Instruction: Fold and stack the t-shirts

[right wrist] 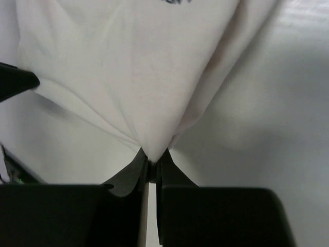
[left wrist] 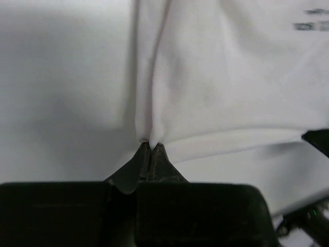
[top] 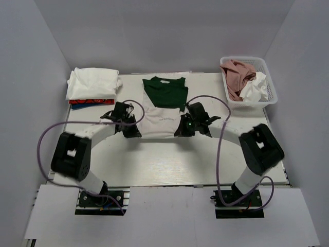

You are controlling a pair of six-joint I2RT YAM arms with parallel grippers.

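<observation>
The white and dark green t-shirt [top: 159, 123] lies in the middle of the table, its near edge running between both grippers, with a dark print partly visible. In the right wrist view, my right gripper is shut on its bottom right corner, the cloth gathered to a point between the fingers. The left wrist view has my left gripper closed on the opposite bottom corner, where folded layers meet the fingertips. Beyond the white part is the dark green upper part of the same t-shirt [top: 167, 93], with its collar.
At the back left, a folded white cloth [top: 91, 84] tops a pile with a red piece [top: 92, 101] under it. A white basket [top: 274, 92] at the back right holds a pinkish-brown cloth [top: 237, 77] and a white one [top: 255, 89]. The near table is bare.
</observation>
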